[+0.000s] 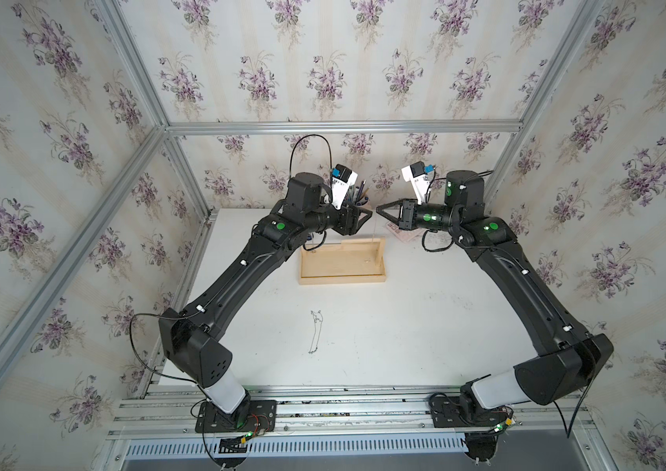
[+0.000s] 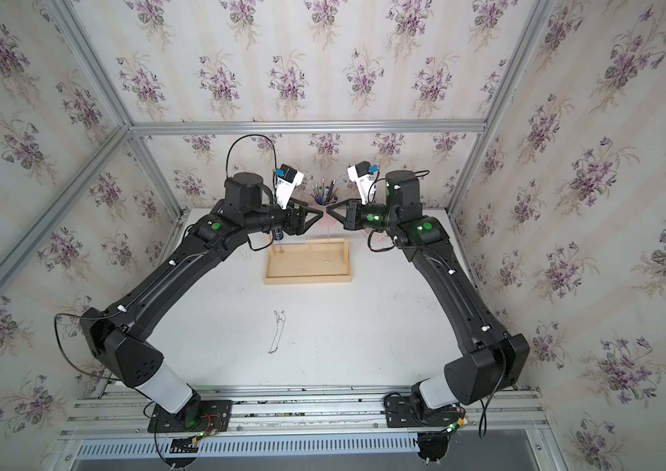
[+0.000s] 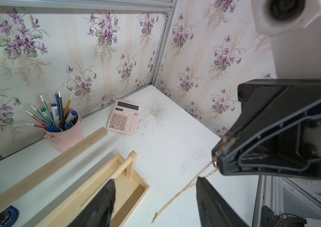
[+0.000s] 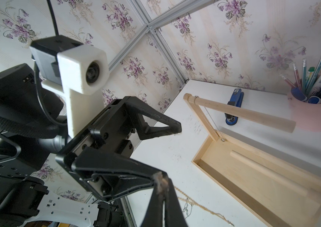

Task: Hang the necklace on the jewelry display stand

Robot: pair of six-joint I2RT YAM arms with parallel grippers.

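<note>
My right gripper [image 2: 331, 212] is shut on a thin gold necklace [image 3: 190, 185], which hangs from its fingertips [image 4: 162, 185]. My left gripper [image 2: 313, 213] faces it, open, its fingertips beside the right's with nothing visibly held. The wooden display stand [image 4: 243, 113] has a horizontal bar over a shallow tray; another chain [image 4: 215, 124] hangs from the bar's left end. A silver chain [image 1: 315, 331] lies on the table in front of the stand.
A pink pen cup [image 3: 64, 138], a pink calculator [image 3: 124, 117] and a blue stapler [image 4: 234, 107] stand behind the stand. The table's front half is mostly clear.
</note>
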